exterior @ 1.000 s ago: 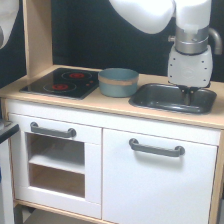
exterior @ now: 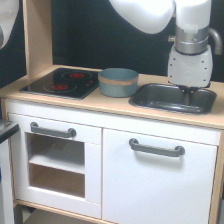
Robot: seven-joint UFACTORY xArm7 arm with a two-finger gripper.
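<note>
My gripper point(exterior: 188, 92) hangs at the upper right, its white hand point(exterior: 190, 68) upright over the sink. The small dark fingertips blend into the dark basin, so how the fingers stand and whether anything is between them cannot be made out. A grey-green pot point(exterior: 118, 82) with a brownish band sits on the wooden counter between the stove and the sink, well to the left of my hand and apart from it. The black sink point(exterior: 150, 95) is set into the counter, its right part partly covered by my hand.
A black stovetop point(exterior: 62, 83) with red burner markings lies on the left of the counter point(exterior: 100, 101). Below are a windowed oven door point(exterior: 52, 150) and a white cabinet door point(exterior: 158, 180), each with a grey handle. Wooden posts frame the left side; a dark wall stands behind.
</note>
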